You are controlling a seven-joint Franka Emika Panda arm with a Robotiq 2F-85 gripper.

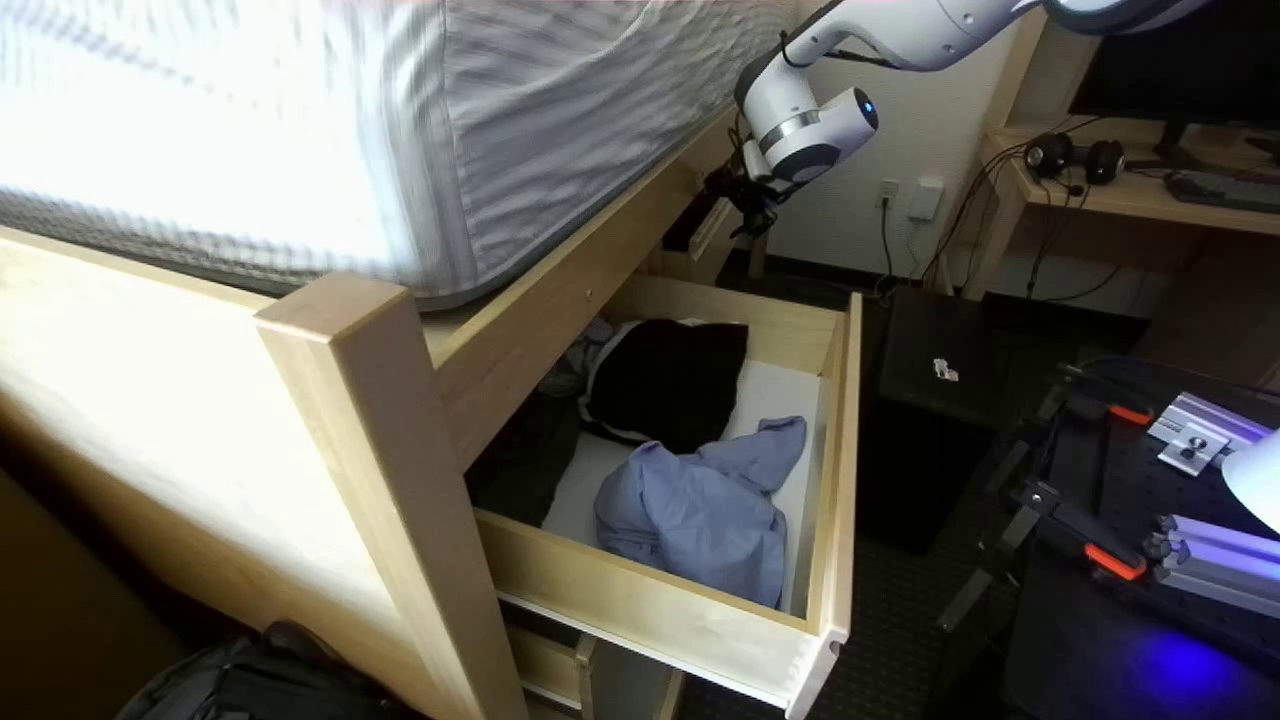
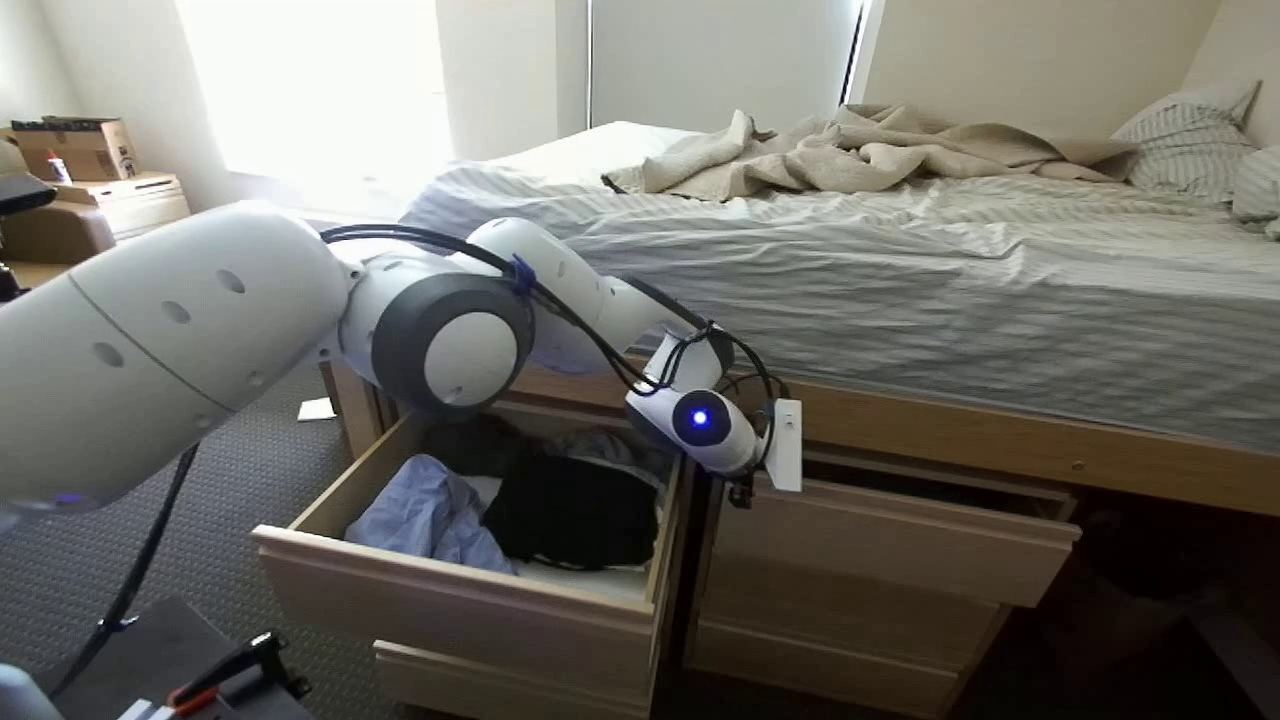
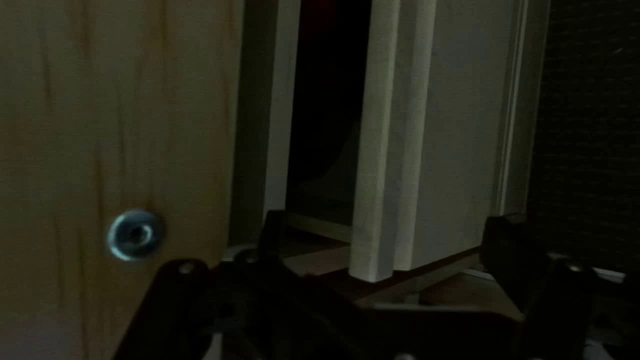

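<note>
My gripper is open, its dark fingers (image 3: 501,246) spread wide on either side of the right-hand drawer front (image 3: 384,180). Nothing is clamped between them, and whether either finger touches the wood cannot be told. That drawer (image 2: 888,528) stands partly out from under the bed, with a dark gap behind its front. In the second exterior view, the arm's wrist (image 2: 708,432) hangs over the drawer's left end. A second drawer (image 1: 840,480) beside it is pulled far out, holding a blue-grey cloth (image 1: 708,510) and a black cloth (image 1: 672,378).
The wooden bed rail (image 1: 588,288) runs just above the drawers, close to the gripper. Below the open drawer, another drawer (image 2: 480,684) sticks out slightly. A black box (image 1: 942,360) and a dark work table (image 1: 1080,648) stand across the floor.
</note>
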